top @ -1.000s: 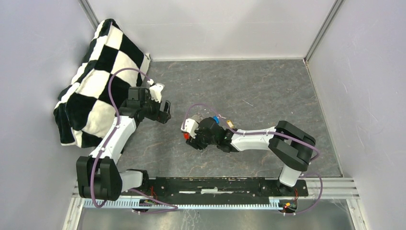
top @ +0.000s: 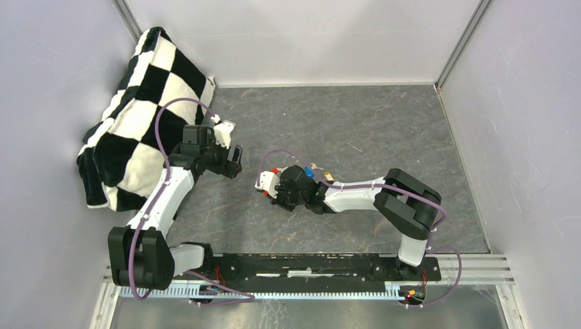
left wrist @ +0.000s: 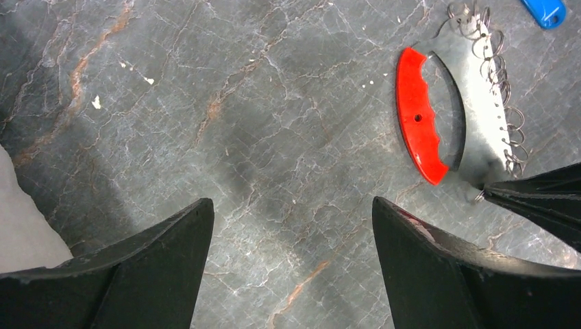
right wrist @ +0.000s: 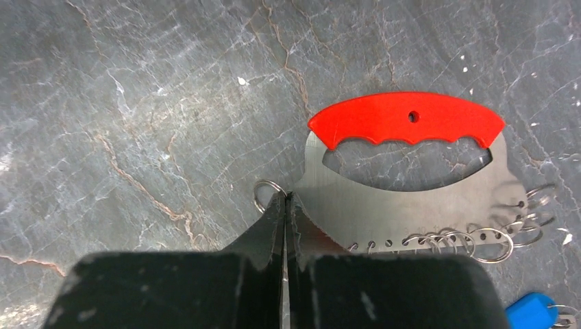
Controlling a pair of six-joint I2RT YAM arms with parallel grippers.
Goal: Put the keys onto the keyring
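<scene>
The keyring, a steel plate [right wrist: 411, 211] with a red handle [right wrist: 411, 110], lies flat on the grey floor; several wire rings hang along its holed edge and far end. My right gripper is shut at the plate's near end. A loose-looking ring [right wrist: 259, 197] touches its fingertips; whether they pinch it I cannot tell. In the left wrist view my left gripper stands open and empty, clear of the plate. A blue key tag [right wrist: 533, 312] with a ring shows beyond the plate. A yellow tag [top: 329, 177] lies nearby in the top view.
A black-and-white checkered cushion [top: 151, 116] leans at the left wall behind my left arm. Bare grey floor [top: 384, 130] stretches across the back and right. White walls close in the space.
My right gripper has shifted slightly left. The red handle's far end has come into view in the top view. My left arm is nearly still.
</scene>
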